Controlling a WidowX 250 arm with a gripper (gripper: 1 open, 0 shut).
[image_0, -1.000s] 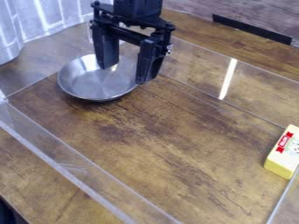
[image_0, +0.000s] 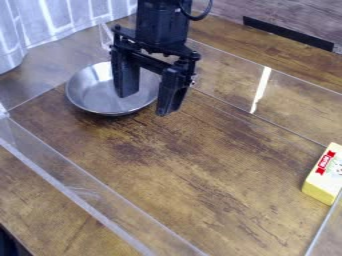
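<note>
My black gripper (image_0: 147, 88) hangs at the top middle of the camera view, open, its two fingers spread apart over and just right of a metal bowl (image_0: 94, 92). The bowl is partly hidden behind the gripper. I cannot make out anything between the fingers.
A yellow box (image_0: 322, 182) with a red label lies at the far right. The wooden table (image_0: 174, 180) is clear in the middle and front. Transparent edges border the work area, and a white object stands at the upper left.
The gripper has moved down from one second ago. The bowl and yellow box look unmoved.
</note>
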